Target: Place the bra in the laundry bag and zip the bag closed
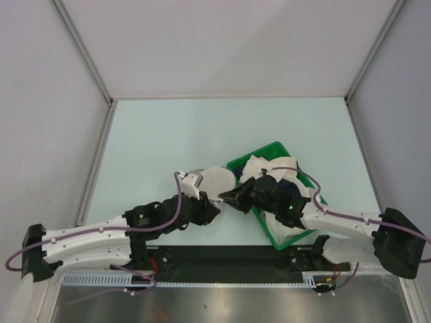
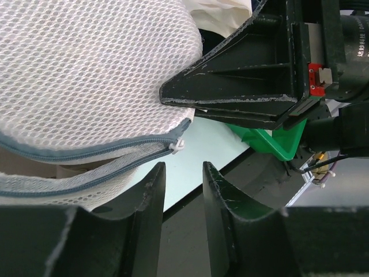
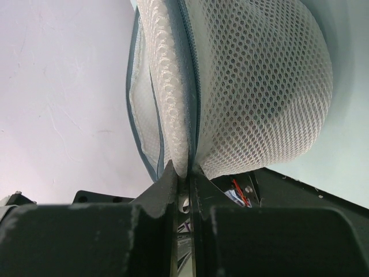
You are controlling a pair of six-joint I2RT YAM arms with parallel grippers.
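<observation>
The white mesh laundry bag (image 1: 215,180) with blue zipper tape (image 2: 98,151) hangs between my two grippers. Its white zipper pull (image 2: 176,145) sits at the bag's corner, just above my left gripper (image 1: 210,210), whose fingers are parted with nothing between them. My right gripper (image 1: 225,199) is shut on the bag's edge by the zipper, with mesh and tape rising from between its fingertips. I cannot make out a bra inside the bag.
A green basket (image 1: 256,151) full of white and dark fabric items (image 1: 273,165) stands right of the bag. The table's back and left are clear; its dark front edge lies below the arms.
</observation>
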